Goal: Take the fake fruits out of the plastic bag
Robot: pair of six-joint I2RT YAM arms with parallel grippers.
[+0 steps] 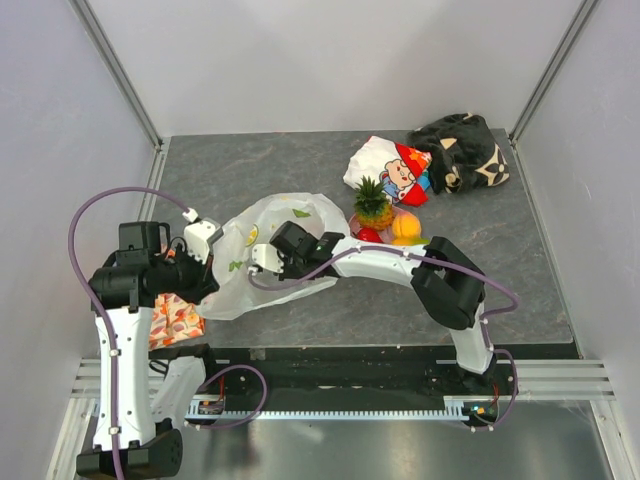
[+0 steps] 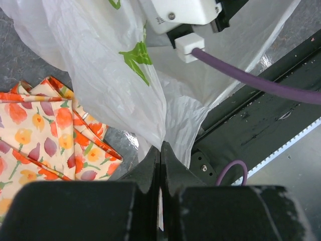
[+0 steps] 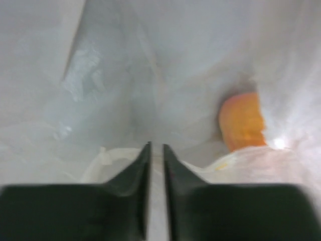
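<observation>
The white plastic bag [image 1: 245,285] with green print lies spread on the left half of the table. At its left edge, my left gripper is shut on the gathered film of the bag. My right gripper is at the bag's middle, its fingers slightly parted with nothing visible between them; bag film surrounds it in the right wrist view. An orange fake fruit [image 3: 242,120] shows inside the bag, to the right of those fingers and partly covered by film. Other fake fruits, a pineapple [image 1: 373,205], a red one [image 1: 369,235] and an orange one [image 1: 406,225], sit together right of the bag.
A pink bowl [image 1: 388,236], partly hidden by the right arm, holds the fruits. Behind it lie a white and red printed cloth [image 1: 380,165] and a dark one [image 1: 455,150]. A flowered orange cloth [image 2: 47,133] is beside the left gripper. The table's front right side is clear.
</observation>
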